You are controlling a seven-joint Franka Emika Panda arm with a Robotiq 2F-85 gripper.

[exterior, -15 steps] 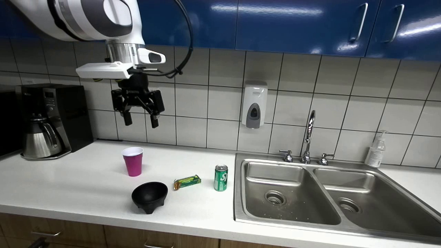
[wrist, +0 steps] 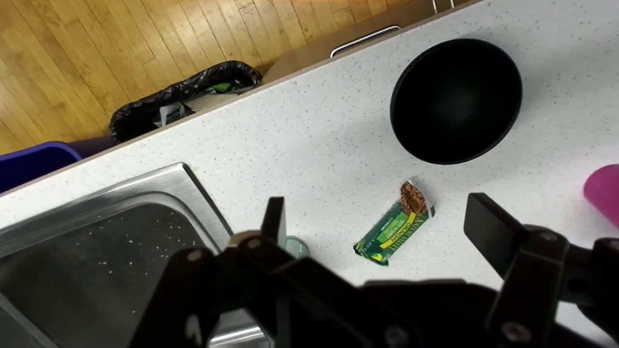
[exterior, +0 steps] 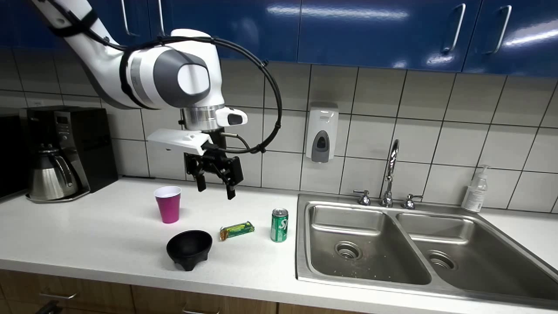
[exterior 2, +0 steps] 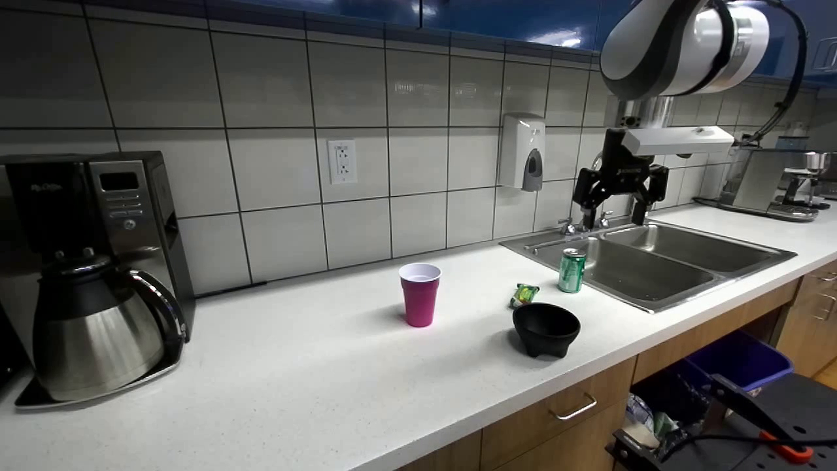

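Note:
My gripper [exterior: 216, 192] hangs open above the counter, its fingers wide apart and nothing between them. Below it lies a green snack bar [exterior: 236, 230]; the wrist view shows the wrapped bar [wrist: 396, 226] between the two fingertips in the picture, well beneath them. A black bowl [exterior: 189, 247] stands nearer the counter's front edge. To the bar's right is an upright green can [exterior: 279, 225], mostly hidden behind a finger in the wrist view. A pink cup [exterior: 168, 204] with a white inside stands upright at the left.
A steel double sink [exterior: 303, 261] lies right of the can. The coffee maker [exterior 2: 94, 267] occupies the counter's far left end, and a soap dispenser [exterior: 321, 131] is fixed to the tiled wall. Much of the counter [exterior 2: 314, 377] between coffee maker and cup is bare.
The arm has moved right and down, bringing the gripper from above the cup toward the bar, with its wrist tilted slightly. Its fingers remain open; the objects on the counter have stayed put.

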